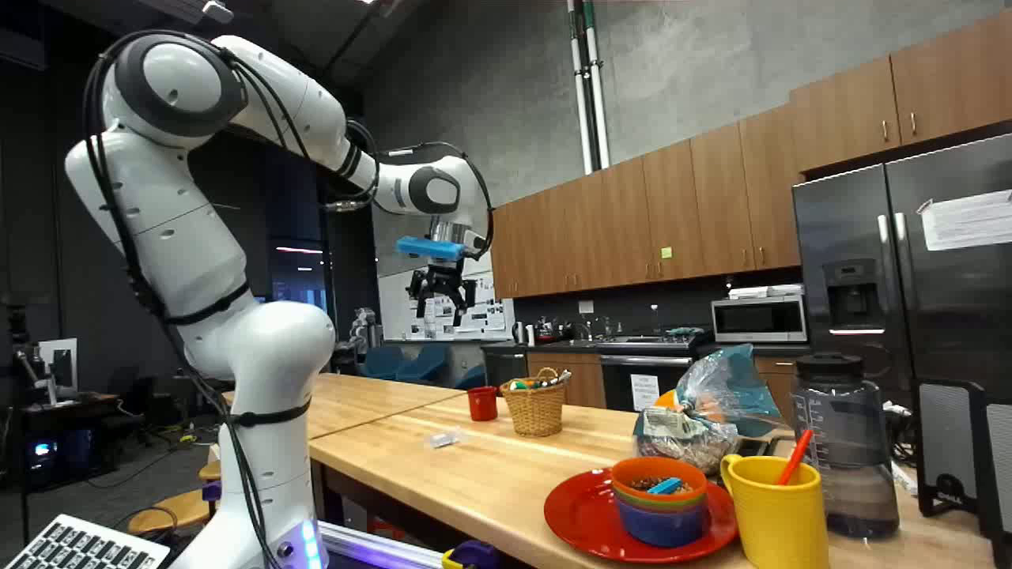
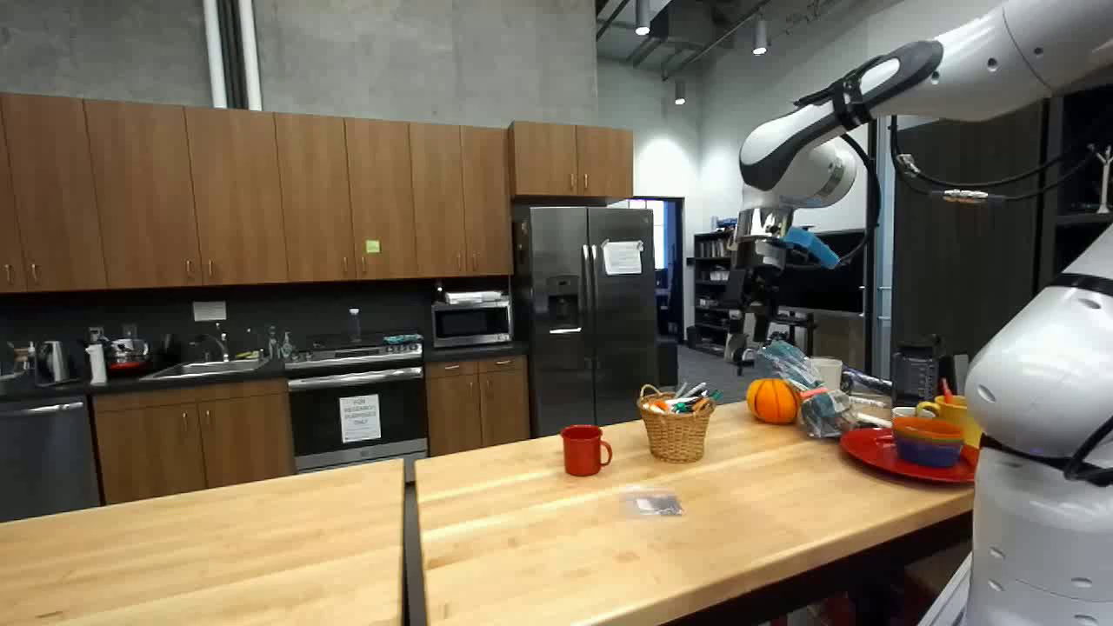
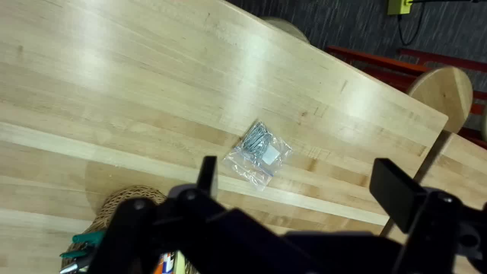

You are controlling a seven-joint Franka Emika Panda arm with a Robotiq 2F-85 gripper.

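High over the wooden table (image 2: pixel 543 542), my gripper (image 1: pixel 441 302) stands open and points down. In the wrist view the fingers (image 3: pixel 392 191) are wide apart with nothing held between them. Below, seen through the gap, a clear plastic bag (image 3: pixel 258 153) of thin grey metal pieces lies flat on the wood. A red mug (image 2: pixel 584 450) stands upright near the far edge, beside a wicker basket (image 2: pixel 676 429) filled with pens and markers. In the wrist view the gripper's body hides part of that basket.
Crowding one end are a red plate (image 1: pixel 567 520) with stacked bowls (image 1: pixel 662 507), a yellow mug (image 1: pixel 783 521), a dark water bottle (image 1: pixel 844 455), a plastic-wrapped bundle (image 1: pixel 707 408) and an orange pumpkin (image 2: pixel 772 401). Bare wood surrounds the small bag; a gap divides two tables.
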